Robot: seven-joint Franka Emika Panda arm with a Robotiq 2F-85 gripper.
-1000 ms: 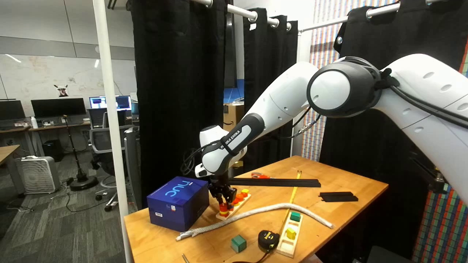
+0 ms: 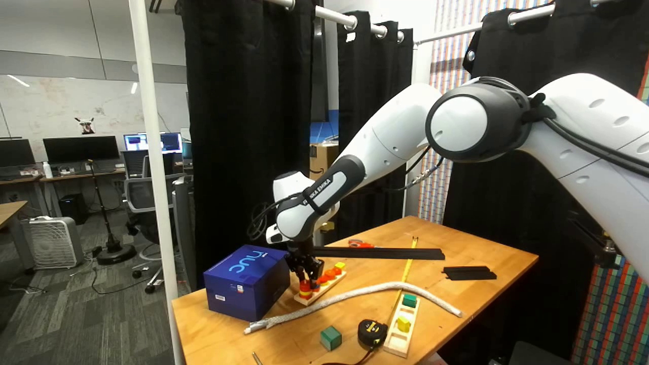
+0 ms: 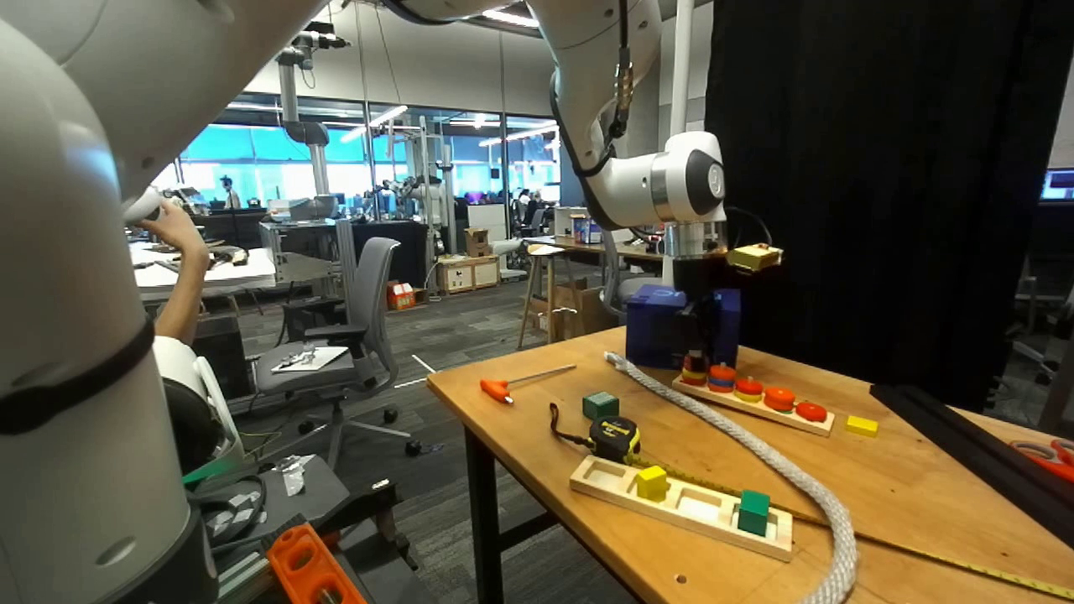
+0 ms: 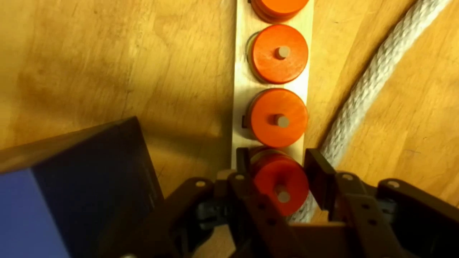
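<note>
A wooden peg board point(image 4: 241, 79) carries a row of stacked round rings with red-orange tops. Straddling the end nearest the blue box, my gripper is shut on the end ring stack point(image 4: 280, 184), whose top ring is red with a peg through it. A finger point(image 4: 317, 162) lies on either side of that stack. In exterior view 1 the gripper point(image 2: 307, 277) points down at the board, and the red and yellow end stack point(image 2: 305, 289) shows below it. The board rests on the table; the gripper partly hides the held stack.
The blue box point(image 2: 246, 283) stands close beside the gripper. A white rope point(image 3: 750, 443) curves alongside the board. Nearer the front are a tape measure point(image 3: 614, 439), a green block point(image 3: 601, 406) and a slotted wooden tray point(image 3: 614, 480). Black bars point(image 2: 380, 253) lie behind.
The gripper has shifted slightly left, closer to the blue box. The peg board and its rings have slid the same way with it.
</note>
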